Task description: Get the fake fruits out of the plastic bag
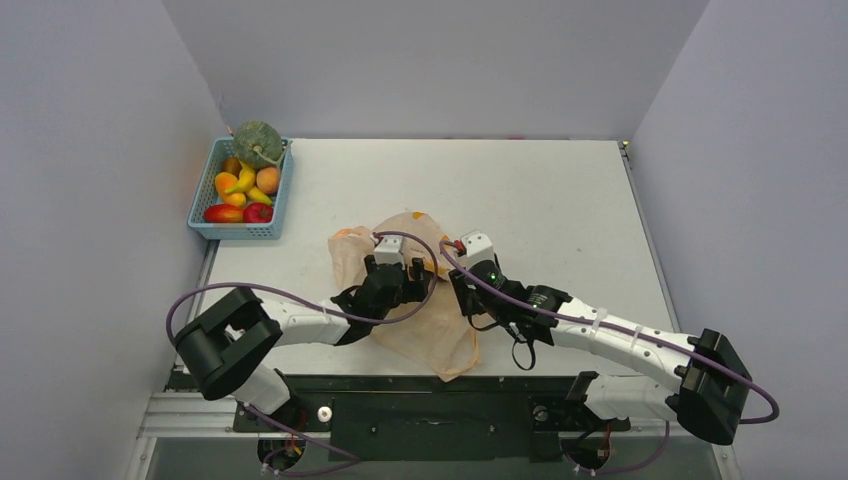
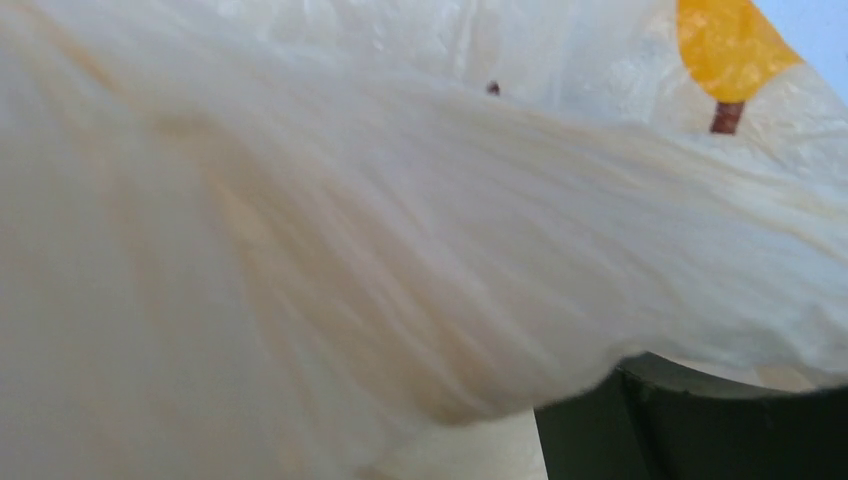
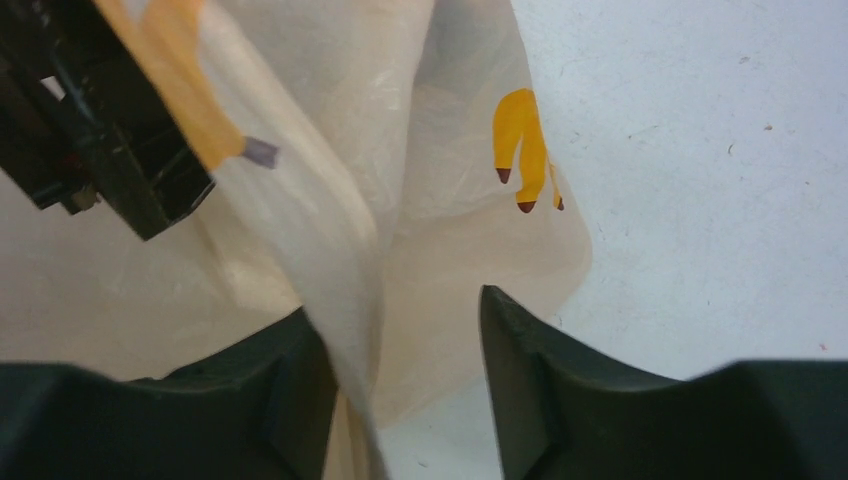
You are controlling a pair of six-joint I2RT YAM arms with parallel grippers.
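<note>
The crumpled translucent plastic bag (image 1: 420, 340) with orange printed figures lies mid-front on the table. My left gripper (image 1: 415, 275) is over its upper part; in the left wrist view bag film (image 2: 420, 230) covers most of the frame, hiding whether the gripper is open or shut. My right gripper is at the bag's right side, its fingers apart, with a fold of bag film along the left finger; it is not closed. The left gripper also shows at top left in the right wrist view. No fruit is visible inside the bag.
A blue basket (image 1: 235, 232) of fake fruits and a pumpkin stands at back left. The table's back and right are otherwise clear (image 1: 530, 190). Grey walls border the sides and back.
</note>
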